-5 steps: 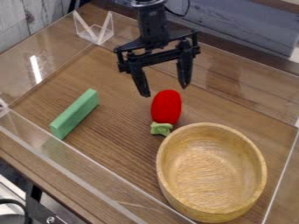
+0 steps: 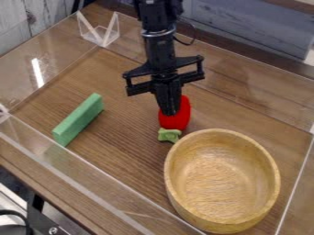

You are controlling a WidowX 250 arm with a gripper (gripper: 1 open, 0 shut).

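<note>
My black gripper [image 2: 164, 99] hangs down from the top centre, its fingertips close together at the upper part of a red oval object [image 2: 174, 118], which it partly covers. The gripper looks shut; whether anything is between the fingertips cannot be seen clearly. A small pale green piece [image 2: 168, 135] sticks out below the red object, which lies on the brown wooden surface.
A tan round bowl [image 2: 222, 179] fills the lower right, close to the green piece. A green bar [image 2: 77, 117] lies at the left. A clear rack-like object [image 2: 98, 27] stands at the upper left. The right middle is clear.
My gripper has moved lower toward the red object, and its fingers have gone from wide apart to close together. The red object shows little change in position.
</note>
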